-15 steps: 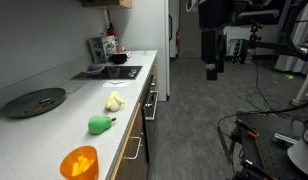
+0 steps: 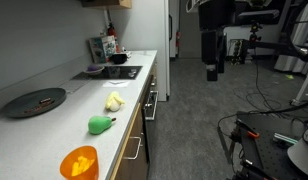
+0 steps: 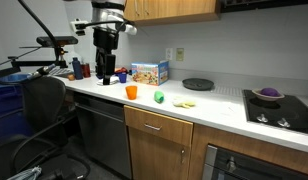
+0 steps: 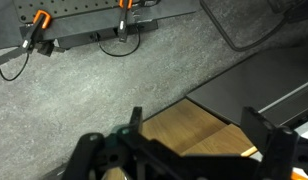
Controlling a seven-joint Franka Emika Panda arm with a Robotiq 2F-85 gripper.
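Note:
High over the floor, in front of the counter, my gripper points down, its two dark fingers wide apart and only floor and cabinet fronts visible between them. An orange bowl [image 2: 66, 165] with yellow pieces inside sits at the near end of the white counter [image 2: 94, 96]. Beyond it lies a green, rounded object [image 2: 100, 124], then a yellow object [image 2: 115, 102]. In exterior view 2, the orange bowl [image 3: 131, 92], green object [image 3: 159, 97] and yellow object [image 3: 184, 105] stand along the counter, to the right of my gripper [image 3: 106, 77].
A black flat pan [image 2: 34, 102] lies toward the wall. A stove [image 3: 281, 110] carries a shallow bowl with a purple object in it. Boxes [image 3: 150, 73] and bottles stand at the counter's far left in exterior view 2. The grey floor [image 2: 189, 125] beside the counter is open.

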